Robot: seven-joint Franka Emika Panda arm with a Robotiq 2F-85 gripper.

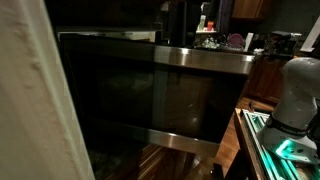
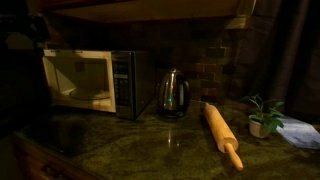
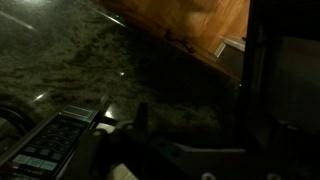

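In the wrist view, my gripper is a dark outline along the bottom edge, its fingers apart and nothing visible between them. Beneath it lies the dark, glossy countertop [image 3: 60, 50]. The microwave's keypad [image 3: 52, 140] shows at the lower left of that view. From exterior view 2, the microwave [image 2: 80, 80] stands on the counter with its door open, showing its white interior. Neither exterior view shows my gripper. Only the white base of the arm [image 1: 292, 105] appears, at the right of exterior view 1. Much of the scene is very dark.
A kettle [image 2: 173, 93] stands right of the microwave. Farther right are a wooden rolling pin [image 2: 220, 133], a potted plant [image 2: 262, 120] and a pale cloth [image 2: 298, 133]. The front counter [image 2: 140, 150] looks clear. A steel-trimmed oven [image 1: 170, 100] fills exterior view 1.
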